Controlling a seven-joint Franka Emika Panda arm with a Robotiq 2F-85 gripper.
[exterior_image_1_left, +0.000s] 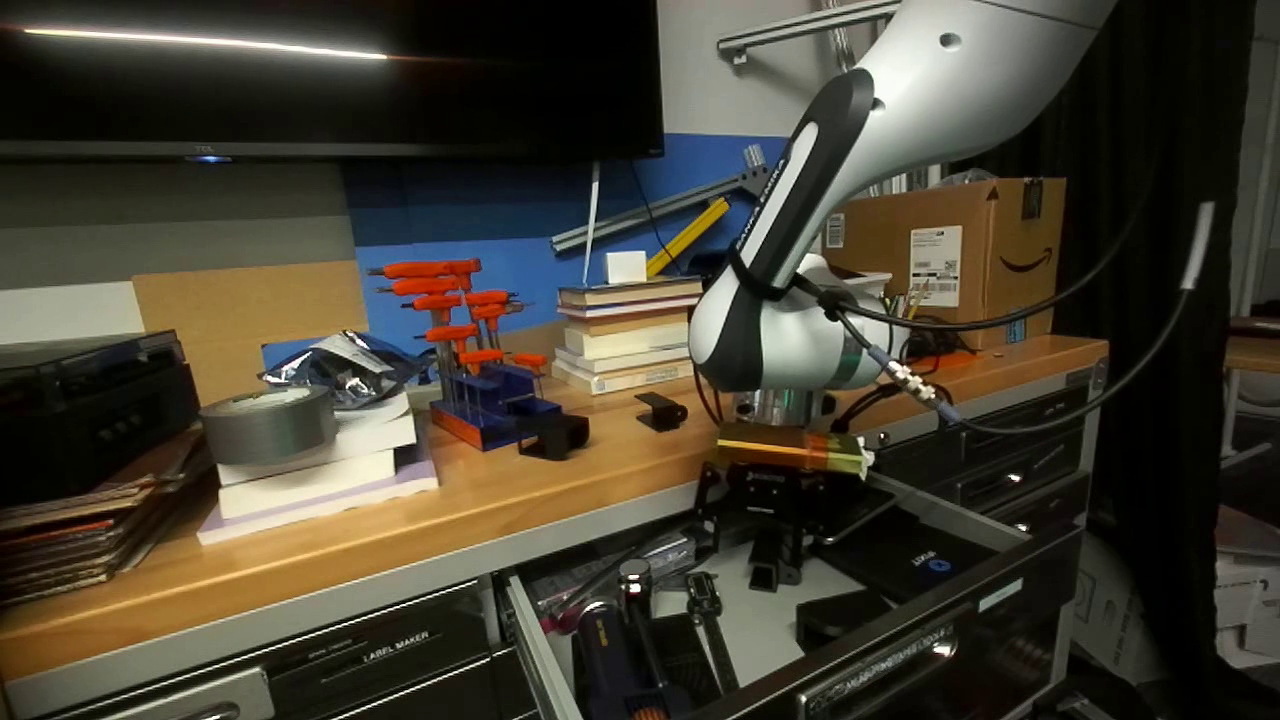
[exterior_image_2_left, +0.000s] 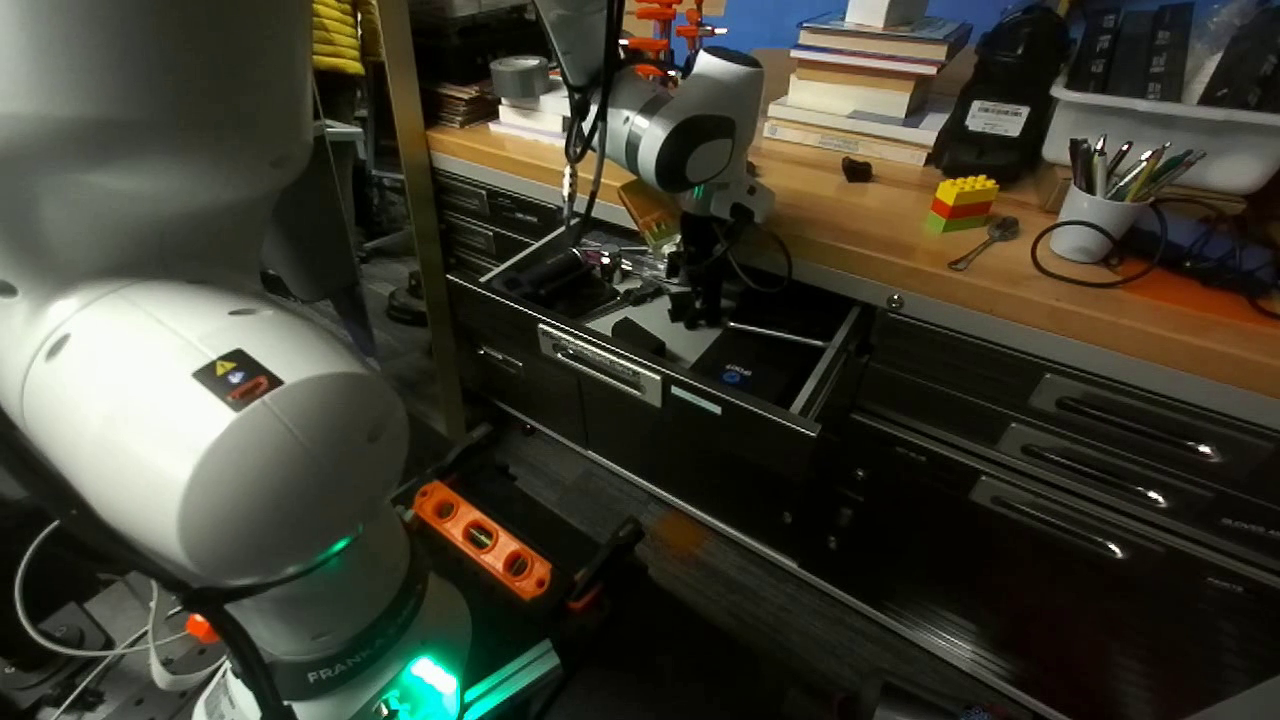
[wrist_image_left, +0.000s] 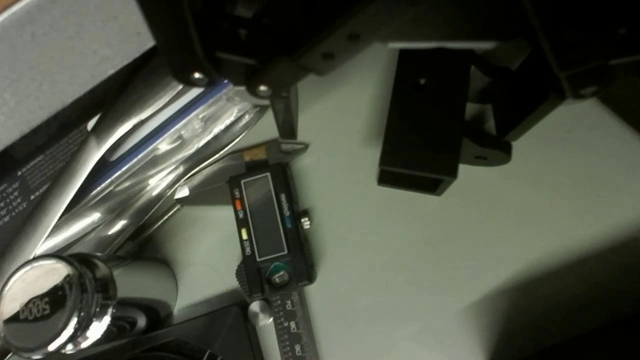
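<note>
My gripper is open above the pulled-out drawer (exterior_image_2_left: 516, 310). One of its fingers (wrist_image_left: 285, 114) shows at the upper left in the wrist view, over the tip of a digital caliper (wrist_image_left: 264, 216). Between and below the fingers is a black bracket (wrist_image_left: 420, 132) with a hollow rectangular body and a rounded tab. Whether the far finger touches it, I cannot tell, as both are black. In exterior view 1 the bracket (exterior_image_1_left: 768, 562) appears just under the hand.
A shiny 500g weight (wrist_image_left: 42, 306) and clear plastic packaging (wrist_image_left: 162, 162) lie left of the caliper. The drawer also holds a drill-like tool (exterior_image_1_left: 612, 648) and a flat black box (exterior_image_1_left: 918, 558). On the counter sit two black parts (exterior_image_1_left: 554, 434) and a hex-key stand (exterior_image_1_left: 480, 402).
</note>
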